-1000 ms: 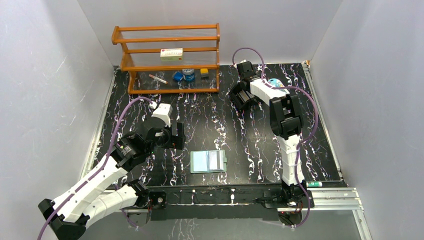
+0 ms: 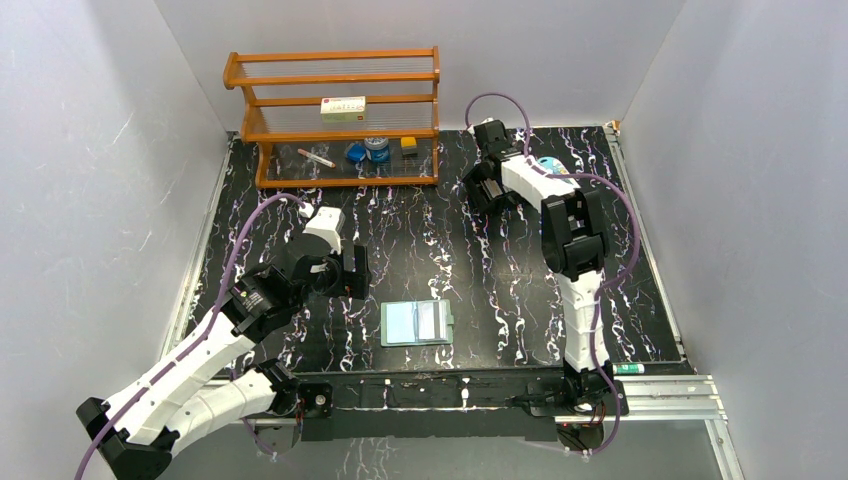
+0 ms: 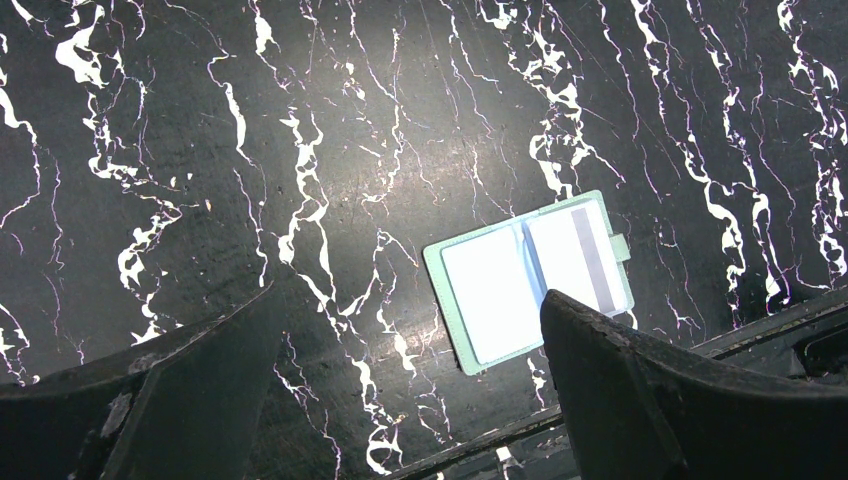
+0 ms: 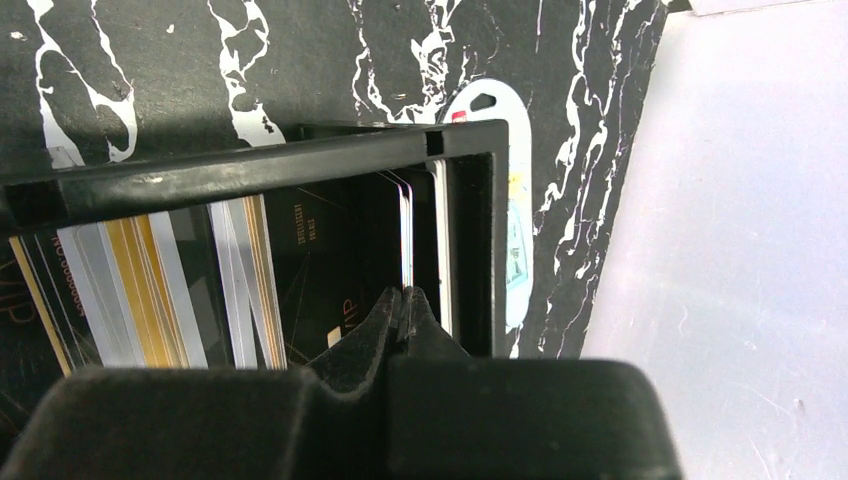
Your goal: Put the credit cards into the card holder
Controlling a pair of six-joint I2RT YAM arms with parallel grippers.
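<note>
The card holder [image 2: 417,323], pale green with clear and white pockets, lies open and flat near the front of the table. My left gripper is open with bare table and part of the holder showing between its fingers; the rest of the holder [image 3: 490,290] shows beyond its right finger. At the back right stands a black box [image 2: 484,193] with cards upright inside. My right gripper is shut at this box, its fingertips meeting at the lower end of thin white card edges [image 4: 406,235]. Whether a card is pinched there cannot be told. Black and gold cards [image 4: 150,290] fill the box's left side.
A wooden rack [image 2: 345,182] at the back left bears a small carton [image 2: 343,109], a blue jar [image 2: 377,150] and small items. A flat package [image 4: 517,210] lies just beyond the box. The table's middle is clear.
The black box has shifted slightly toward the back and right over the last second. The right arm's middle has moved slightly right. The left arm and card holder have stayed put.
</note>
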